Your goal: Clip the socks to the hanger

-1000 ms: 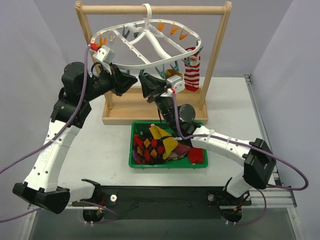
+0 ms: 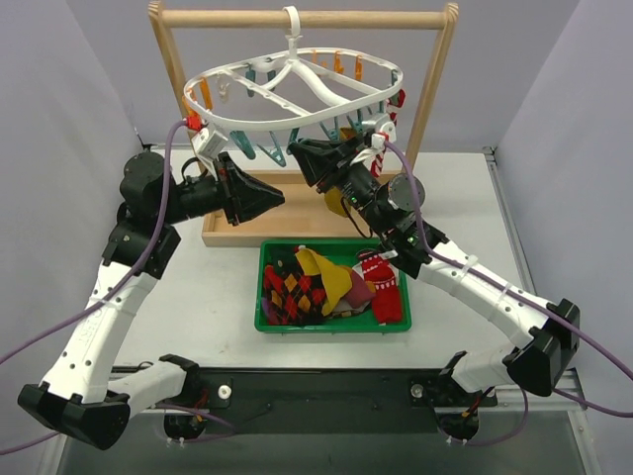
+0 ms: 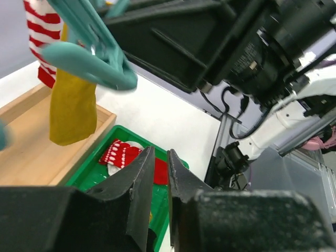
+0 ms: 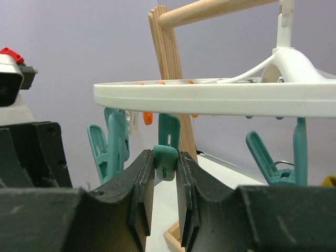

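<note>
The white clip hanger [image 2: 295, 124] hangs from a wooden stand. In the top view my left gripper [image 2: 265, 202] is below its left front, apart from the clips; in the left wrist view its fingertips [image 3: 148, 160] are close together. My right gripper is shut on a teal clip [image 4: 165, 157] on the hanger's rim. A yellow sock [image 3: 73, 113] and a red-white striped sock [image 3: 43, 37] hang from the hanger. More socks lie heaped in the green bin [image 2: 336, 328], including a yellow one [image 2: 331, 275] and red ones [image 2: 388, 302].
The wooden stand's base [image 2: 237, 233] stands behind the bin. The white table is clear left of the bin [image 2: 198, 297] and at right [image 2: 465, 218]. Both arms are close together under the hanger.
My left gripper has moved downward in the top view, away from the hanger's clips. My right gripper has shifted right along with the hanger, which appears slightly turned.
</note>
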